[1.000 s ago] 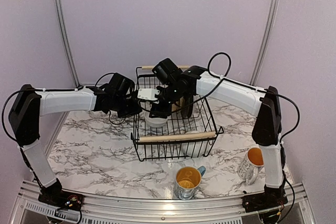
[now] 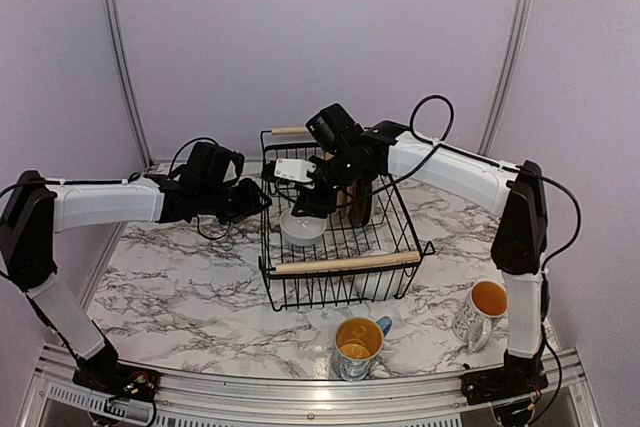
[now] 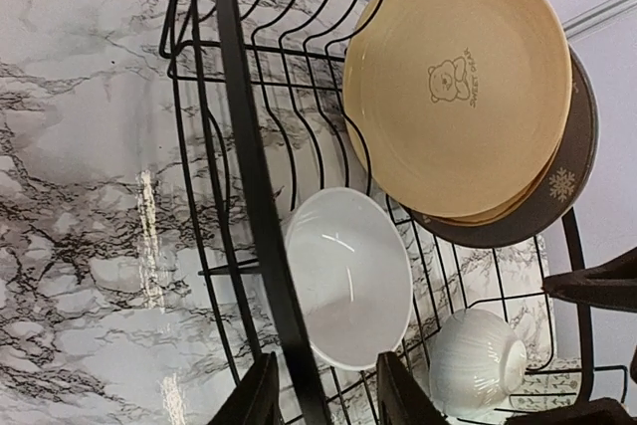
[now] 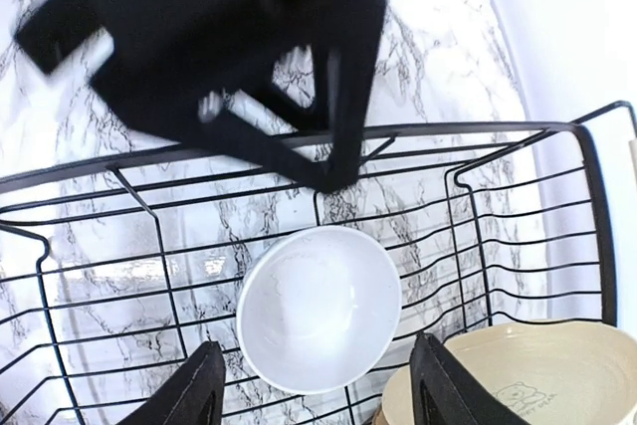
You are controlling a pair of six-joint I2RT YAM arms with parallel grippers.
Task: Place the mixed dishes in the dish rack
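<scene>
The wire dish rack (image 2: 345, 263) holds a white bowl (image 2: 302, 230) (image 3: 348, 276) (image 4: 317, 306), cream plates (image 3: 453, 77) (image 4: 513, 375) over a dark plate (image 3: 508, 231), and a second white bowl (image 3: 468, 360). My left gripper is at the rack's left side by the rim, open with the rack's black rim bar seen between its fingers. My right gripper hangs over the white bowl, open and empty. A blue-handled mug (image 2: 357, 347) and a patterned mug (image 2: 478, 315) stand outside the rack.
Bare marble table (image 2: 170, 287) lies left of the rack. The two arms are close together over the rack.
My right arm has shifted up and right.
</scene>
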